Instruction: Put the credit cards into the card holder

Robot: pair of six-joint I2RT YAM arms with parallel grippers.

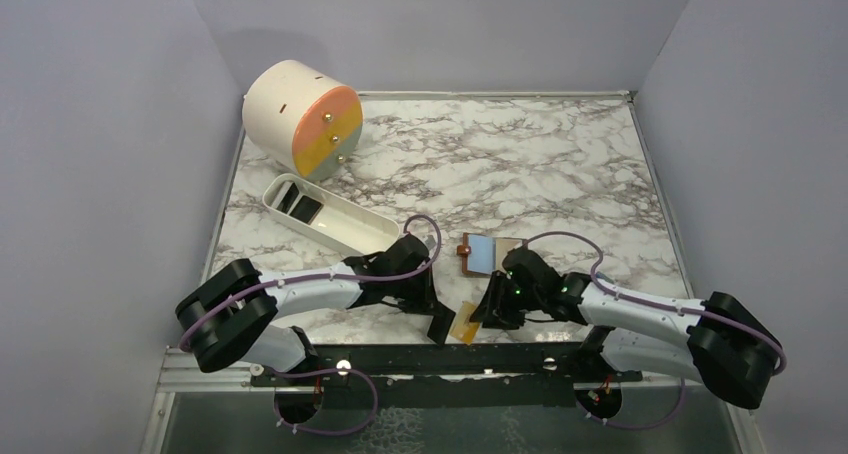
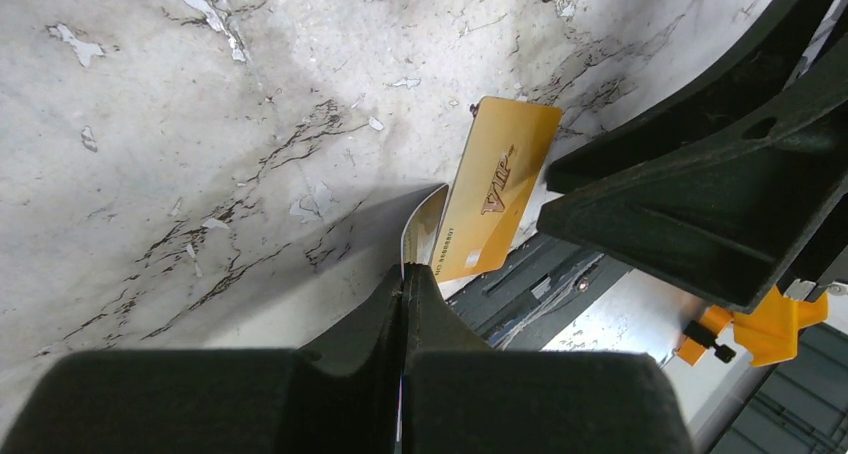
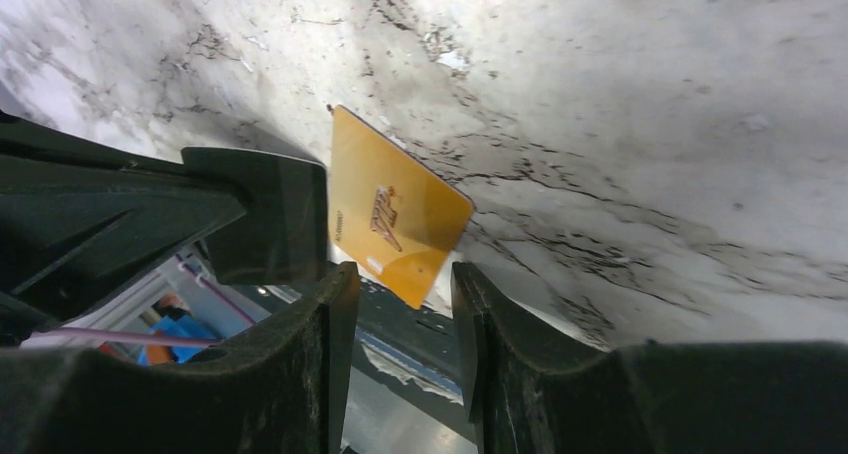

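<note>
A gold card (image 3: 395,209) marked "VIP" lies on the marble close to the table's front edge. Beside it, a dark card (image 3: 275,214) is pinched in my left gripper; from the left wrist its thin curved edge (image 2: 424,229) shows between the fingertips. My right gripper is part open, with the gold card's near corner in the gap between its fingers; it is not closed on it. In the top view, a brown-edged item with a blue panel (image 1: 481,254), perhaps the card holder, lies behind the right gripper, which hides part of it.
A white tray (image 1: 345,219) with two dark items lies at the left, behind the left arm. A striped drum-shaped box (image 1: 290,114) stands at the back left. The back and right of the table are otherwise clear. The two grippers are close together.
</note>
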